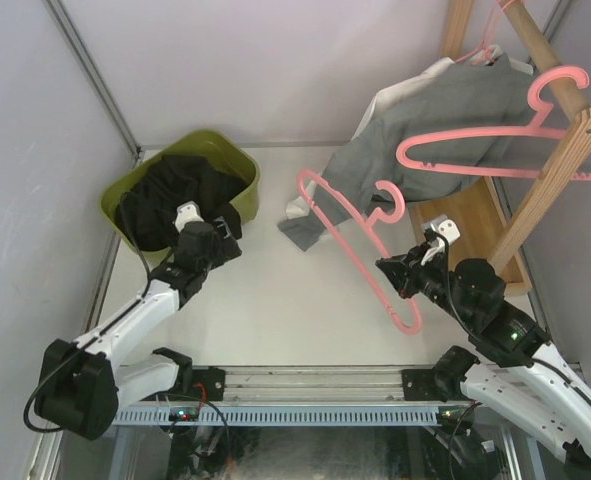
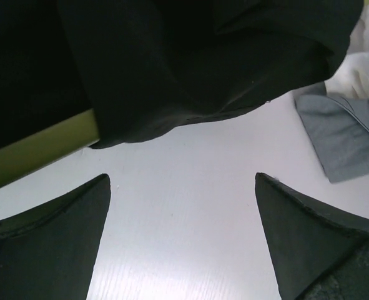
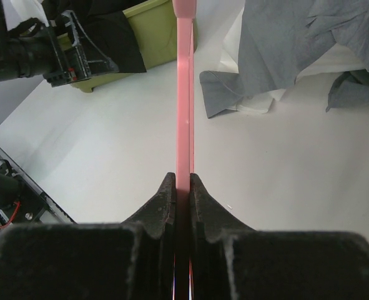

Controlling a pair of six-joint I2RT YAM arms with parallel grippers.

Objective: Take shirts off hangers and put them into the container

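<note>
A pink hanger (image 1: 355,245) with no garment on it is held upright by my right gripper (image 1: 400,275), shut on its bar, which runs vertically between the fingers in the right wrist view (image 3: 185,125). A black garment (image 1: 170,190) lies crumpled in the olive bin (image 1: 125,185). My left gripper is open beside the bin's front right, over bare table, with the black cloth just ahead of it and nothing between its fingers.
Grey and white garments (image 1: 415,120) hang at the back right on a wooden rack (image 1: 535,200), with further pink hangers (image 1: 465,135). The middle of the white table (image 1: 275,300) is clear.
</note>
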